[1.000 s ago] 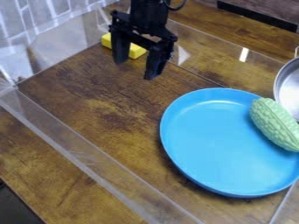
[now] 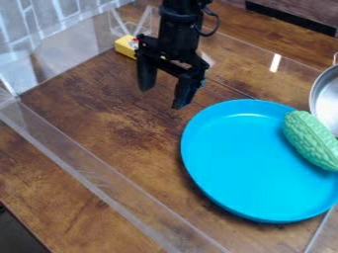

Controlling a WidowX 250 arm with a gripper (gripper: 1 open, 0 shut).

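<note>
My black gripper [image 2: 165,81] hangs over the wooden surface at the upper middle, its two fingers spread apart with nothing visible between them. A yellow object [image 2: 126,44] lies behind it to the left, partly hidden by the arm. To the lower right is a blue plate [image 2: 238,163] with a pale green melon-like vegetable [image 2: 311,140] on its right side.
A silver pot or bowl [image 2: 325,94] is cut off at the right edge. Clear barrier walls border the wooden surface [image 2: 93,128], whose middle left is free. A white tiled wall stands at the upper left.
The gripper has moved slightly toward the front and a little right over the last second, covering more of the yellow object. The plate and vegetable are unchanged.
</note>
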